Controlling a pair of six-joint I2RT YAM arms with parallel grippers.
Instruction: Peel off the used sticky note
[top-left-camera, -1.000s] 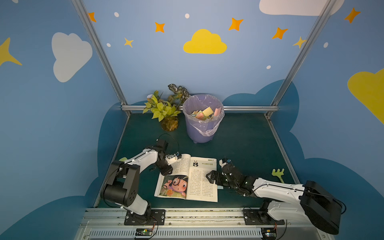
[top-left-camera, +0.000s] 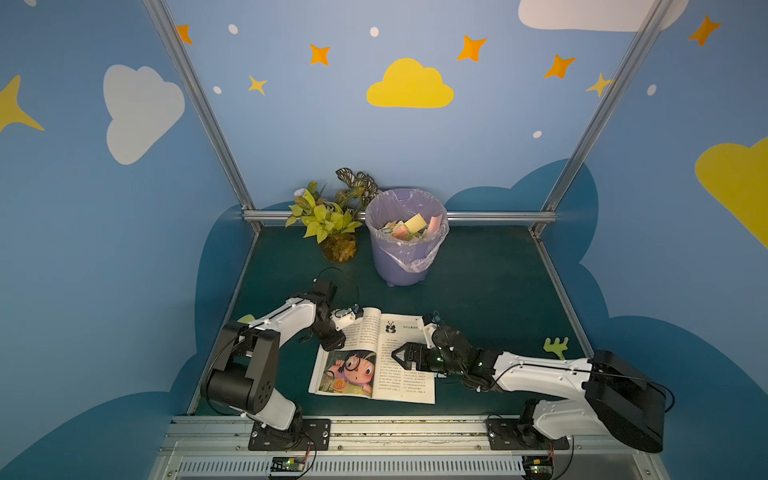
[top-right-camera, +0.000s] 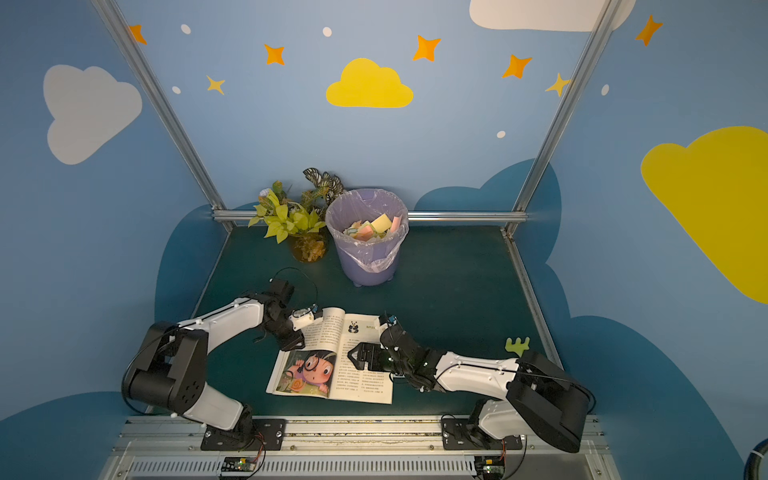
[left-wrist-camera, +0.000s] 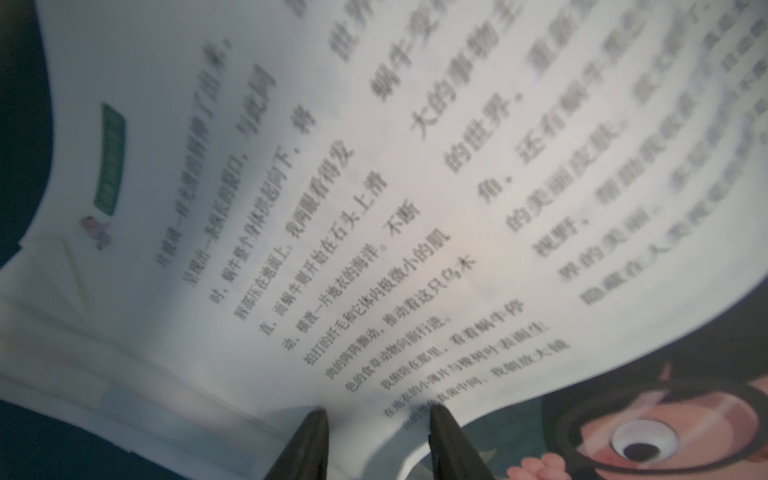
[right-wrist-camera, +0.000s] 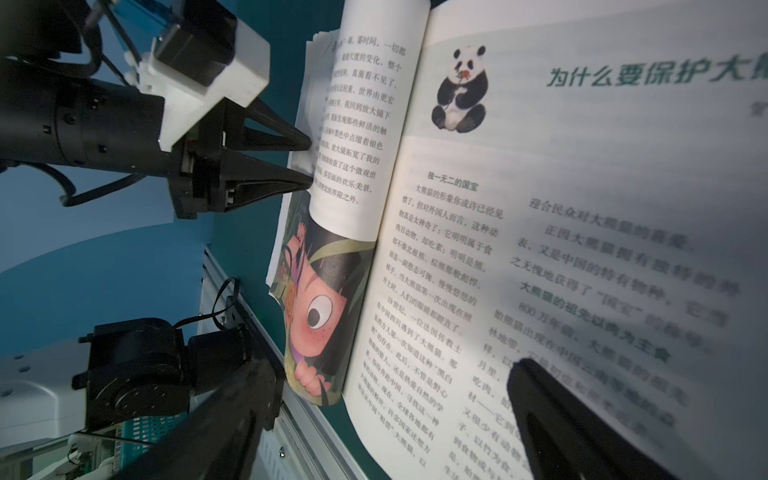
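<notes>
The open book (top-left-camera: 404, 384) lies near the front of the table, a panda on its right page (right-wrist-camera: 560, 200). Its left page (left-wrist-camera: 448, 240) bulges over a girl picture. At the page's left edge, my left gripper (top-left-camera: 339, 345) has its fingertips a little apart, with page paper between them. My right gripper (top-left-camera: 397, 356) is over the right page, its fingers (right-wrist-camera: 552, 416) wide open and nothing between them. No sticky note shows on the visible pages. A small pale bit (top-left-camera: 441, 375) shows beside the right page, partly hidden by the right gripper; I cannot tell what it is.
Behind the book stands a purple bin (top-left-camera: 398, 260) with a plastic liner and yellow and pink paper pieces (top-left-camera: 415, 223) inside. A potted plant (top-left-camera: 328, 216) is on its left. The table (top-left-camera: 496, 280) right of the bin is clear.
My right gripper has moved left from the book's right edge farther over the right page. The left arm and the book have stayed about where they were.
</notes>
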